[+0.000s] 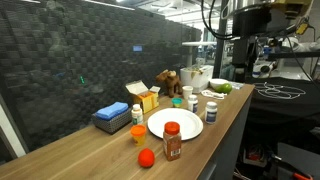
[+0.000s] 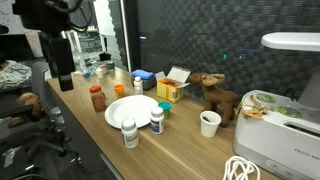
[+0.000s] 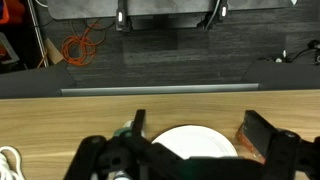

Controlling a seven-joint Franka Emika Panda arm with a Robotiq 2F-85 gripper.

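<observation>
My gripper hangs high above the counter's front edge, at the upper right of exterior view 1. In exterior view 2 the gripper is at the left, well above the counter. The wrist view shows its fingers spread wide, with nothing held. Below them lies a white plate, partly hidden by the gripper. On the counter, the plate looks empty. A red-lidded jar stands in front of it, near a red ball-like item and an orange cup. Two white bottles stand near the plate.
Behind are a blue cloth-like item, a yellow box, a brown plush animal, a green cup and a white cup. A white appliance and cable are at the far end. The counter's near-left part is bare.
</observation>
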